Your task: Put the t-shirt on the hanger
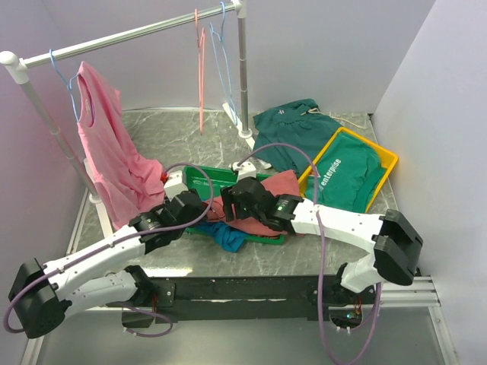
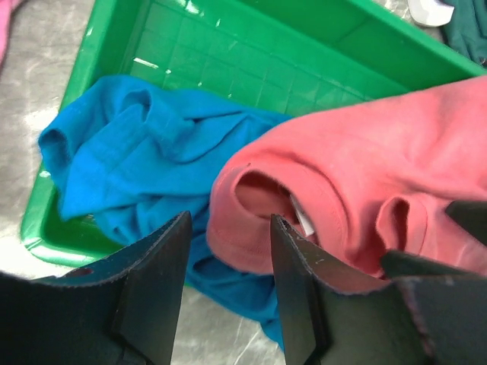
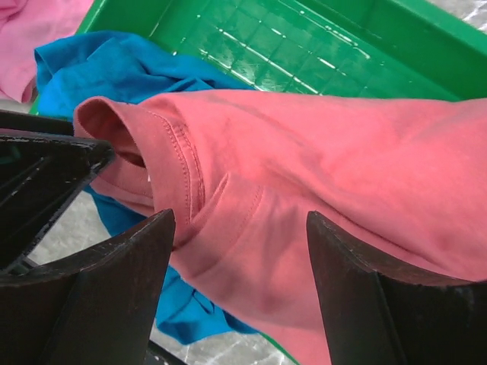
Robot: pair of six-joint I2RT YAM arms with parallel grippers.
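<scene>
A salmon-pink garment (image 2: 350, 167) lies bunched in the green basket (image 2: 198, 46) on top of blue cloth (image 2: 152, 144). My left gripper is over its folded end, fingers apart, nothing clearly held. My right gripper is open just above the same pink cloth (image 3: 319, 144), right beside the left one; in the top view the two grippers (image 1: 228, 201) are close together over the basket. A pink top (image 1: 114, 152) hangs on a blue hanger at the left of the rail.
Empty pink and blue hangers (image 1: 227, 68) hang at the rail's right end. A yellow tray (image 1: 380, 160) with green cloth stands at the right, beside a dark teal garment (image 1: 281, 129). The rack's posts stand to the left of and behind the basket.
</scene>
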